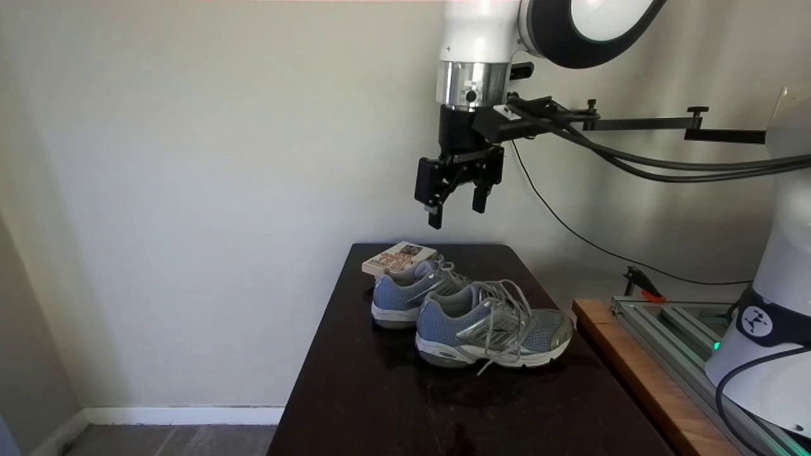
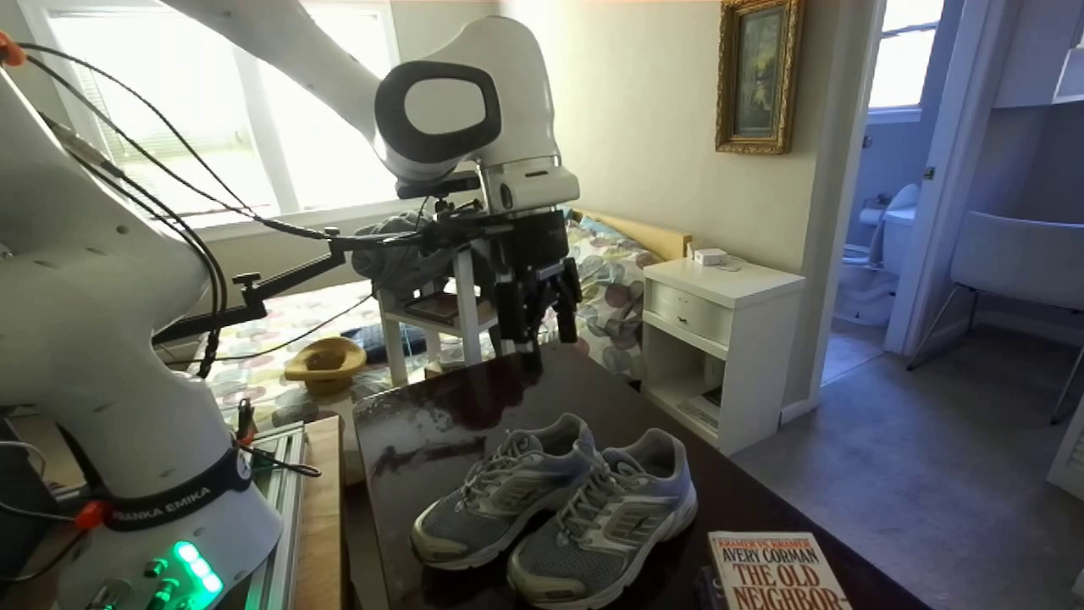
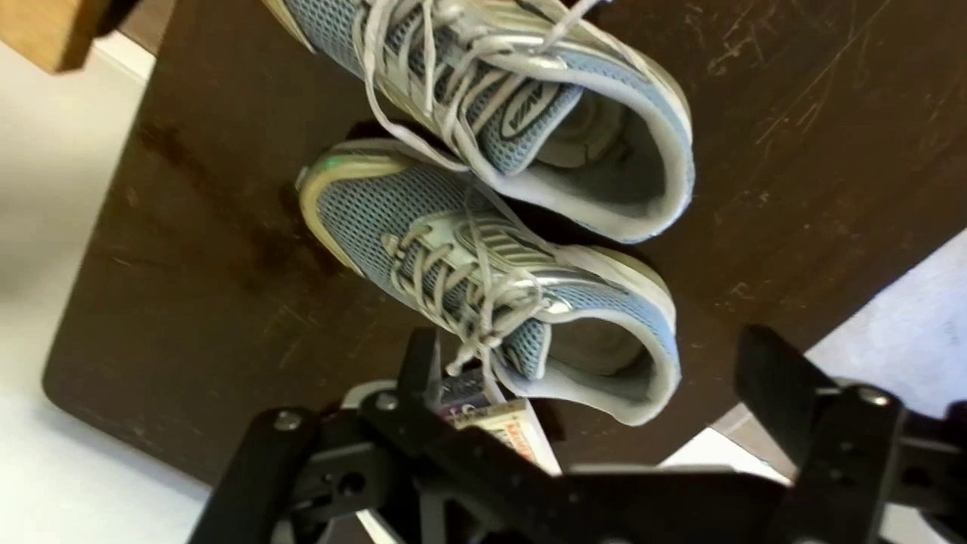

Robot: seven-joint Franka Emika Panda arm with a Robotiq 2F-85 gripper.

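My gripper (image 1: 457,213) hangs above the dark table (image 1: 357,410), its fingers spread wide with nothing between them. Below it stand two grey-blue running shoes side by side. One shoe (image 1: 494,327) is closer to exterior view 1; the other shoe (image 1: 399,296) is partly behind it, beside a paperback book (image 1: 399,258). From the wrist, both shoe openings are visible, and the shoe (image 3: 598,349) nearer the book appears between my fingertips, well below them. My gripper covers part of the book (image 3: 517,431) there.
The robot's base rail (image 1: 669,349) and a wooden board (image 1: 631,365) run along one side of the table. A white nightstand (image 2: 721,315) stands past the table in exterior view 2. The table's near part in exterior view 1 is bare.
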